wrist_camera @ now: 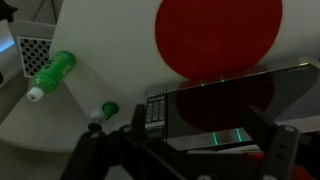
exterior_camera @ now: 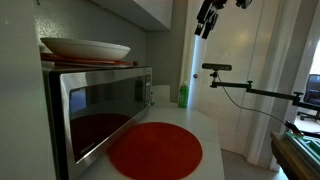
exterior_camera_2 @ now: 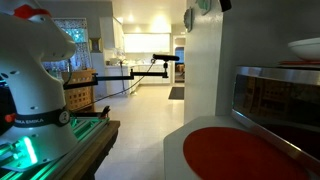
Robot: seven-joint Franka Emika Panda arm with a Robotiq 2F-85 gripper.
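Observation:
My gripper [exterior_camera: 203, 29] hangs high above the far end of the counter, well clear of everything on it. Its two dark fingers stand apart along the lower edge of the wrist view, so the gripper is open, and no object shows between them. A round red mat [exterior_camera: 155, 150] lies flat on the white counter, in front of a silver microwave [exterior_camera: 112, 100] with a dark door. On top of the microwave rests a white bowl [exterior_camera: 85, 48] over something red. A green bottle [exterior_camera: 183, 95] stands at the counter's far end.
In the wrist view, a second, smaller green item [wrist_camera: 109, 109] is near the microwave's keypad end. A white cabinet [exterior_camera: 130, 8] overhangs the microwave. The counter [exterior_camera: 200, 125] has bare room around the mat. A thin dark stand [exterior_camera: 255, 91] with a cable is beyond the counter.

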